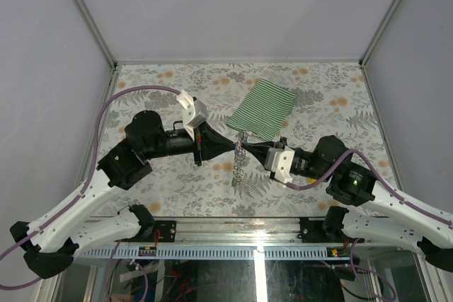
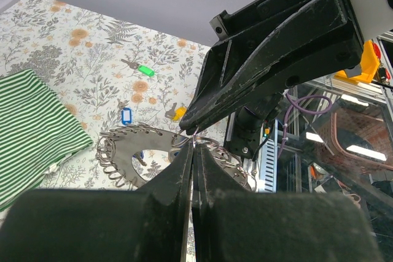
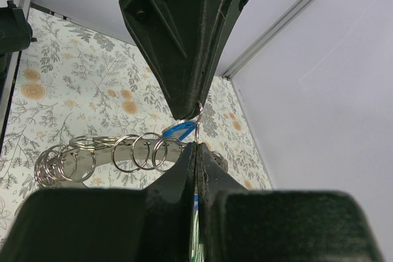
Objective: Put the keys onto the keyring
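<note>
A keyring, a curved grey band edged with many wire loops (image 2: 147,146), hangs between my two grippers over the table. In the top view it is a narrow silvery strip (image 1: 238,166). My left gripper is shut, with thin wire at its tips. My right gripper is also shut, a thin wire loop (image 3: 199,115) rising from its tips to the left gripper's tips. A blue key head (image 3: 179,131) shows behind that loop; whether it hangs on it, I cannot tell. On the table lie a green-headed key (image 2: 145,70), a blue-headed key (image 2: 126,116) and a yellow-headed key (image 2: 178,113).
A green-striped cloth (image 1: 263,109) lies on the table behind the grippers. The floral tabletop (image 1: 156,189) is open at the left and far right. Pale walls enclose the back and sides.
</note>
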